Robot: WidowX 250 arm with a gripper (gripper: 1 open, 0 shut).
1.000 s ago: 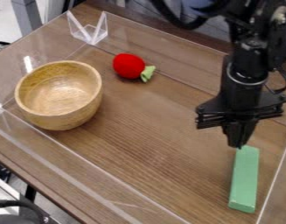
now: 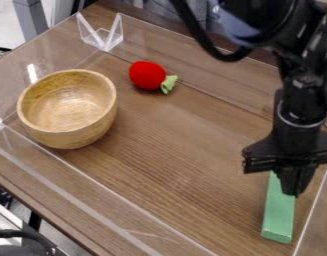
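My black gripper [image 2: 279,162] is low on the right of the camera view, over the upper end of a pale green bar [image 2: 278,215] lying lengthwise on the wooden table. Its fingertips hide that end; whether they touch it I cannot tell. The gripper looks shut, and no held object shows between its fingers.
A wooden bowl [image 2: 68,130] sits at the left, a red plush item [image 2: 146,75] with a green tip at the upper middle, and a clear plastic holder [image 2: 103,30] at the top left. The middle of the table is bare.
Over the last second the gripper has moved right and down, onto the upper end of the green bar. The bar and the other objects look unmoved.
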